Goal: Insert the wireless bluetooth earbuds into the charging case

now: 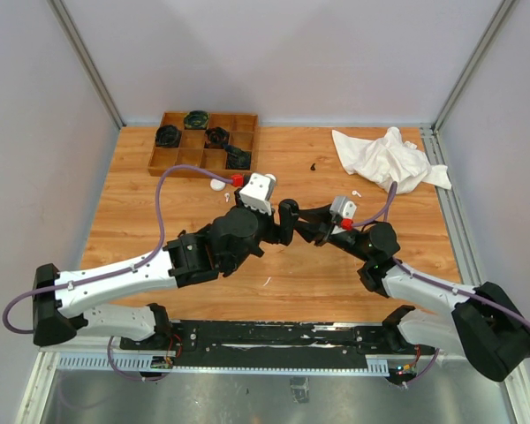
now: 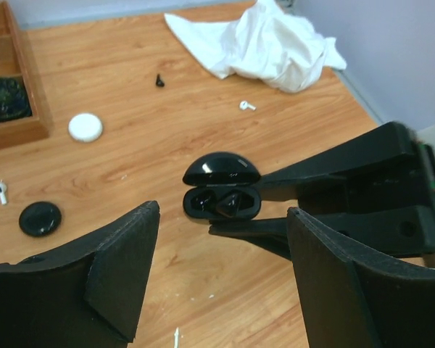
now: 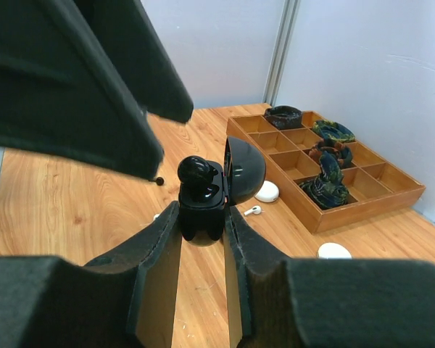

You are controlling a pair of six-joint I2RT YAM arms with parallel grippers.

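An open black charging case with its lid raised is held in the air by my right gripper, shut on it; in the right wrist view black pieces, apparently earbuds, show in it. My left gripper stands open just beside the case, nothing between its fingers. On the table lie a white earbud, another white earbud, a small black piece, a black round case and a white round case.
A wooden compartment box with dark items stands at the back left. A white cloth lies at the back right. The table's front is clear apart from a thin white strip.
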